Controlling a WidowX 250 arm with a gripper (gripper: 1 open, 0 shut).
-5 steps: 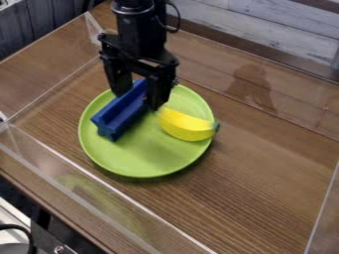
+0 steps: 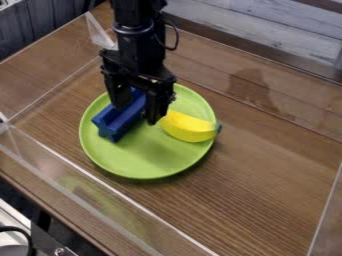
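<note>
My black gripper (image 2: 138,92) hangs down over a round green plate (image 2: 147,155), its fingers spread open on either side of the upper part of a long blue block (image 2: 115,126), which lies at the left of the plate and is partly hidden by the gripper. Whether a finger touches the block I cannot tell. A yellow banana-like object (image 2: 190,127) lies on the right of the plate, just beside the right finger.
The wooden table (image 2: 254,190) is bare to the right and front of the plate. A wall (image 2: 274,20) runs along the back. A clear edge strip and a dark cable are at the lower left.
The gripper has come down and slightly toward the front over the blue block. The block and the yellow object look unmoved.
</note>
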